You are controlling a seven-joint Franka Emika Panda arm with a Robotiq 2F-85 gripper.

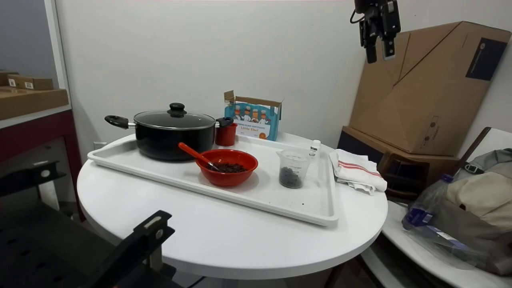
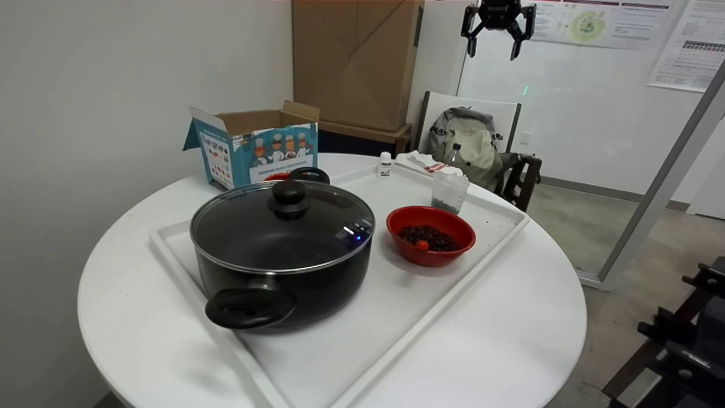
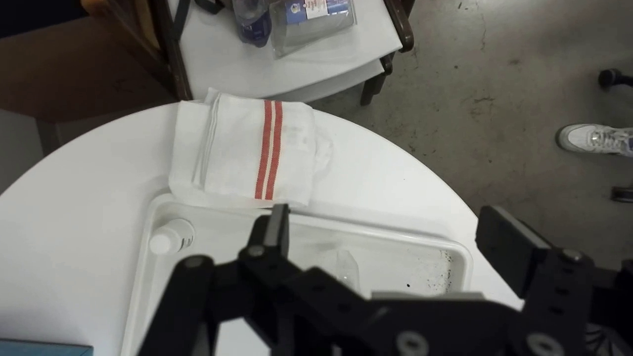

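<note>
High above the table's right end, my gripper stands open, nothing between its fingers; exterior view 2 shows the gripper with its two fingers well apart. In the wrist view the white towel with red stripes lies folded on the table beyond the tray. A clear measuring cup with dark pieces in it stands on the white tray; in the wrist view the arm parts mostly cover it. Left of the cup, a red bowl holds dark pieces and a red-handled spoon.
A lidded black pot fills the tray's other end, beside a red cup. A small white bottle stands in a tray corner. Behind are an open blue box and large cardboard boxes. The table's front is clear.
</note>
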